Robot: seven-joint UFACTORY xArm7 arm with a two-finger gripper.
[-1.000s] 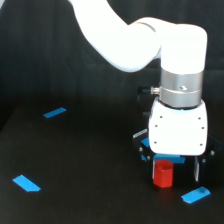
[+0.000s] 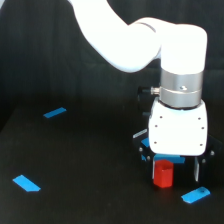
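Note:
A small red block is on the dark table at the lower right, below the left part of the white hand. My gripper points down around or just above it, with its fingers apart. One dark finger shows well to the right of the block. The other is hard to make out against the dark background near the block's left side. Contact between finger and block cannot be made out.
Blue tape strips lie at the left, at the far left and at the lower right. More blue shows behind the hand. The dark table's middle and left are otherwise clear.

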